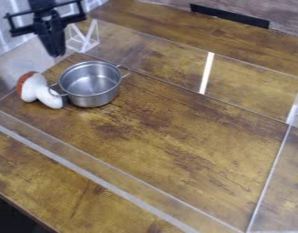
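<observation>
A steel pot (93, 86) with two handles sits at the left of the wooden work area. Against its left side lies a white plush object with a reddish-brown top (44, 95), possibly a mushroom toy. My dark gripper (51, 47) hangs in the upper left, above and behind these two, blurred, with nothing visible held in it; its fingertips look close together.
Clear low walls border the wooden table (176, 146) on several sides. The middle and right of the enclosed area are empty. A dark slot shows along the back at the top.
</observation>
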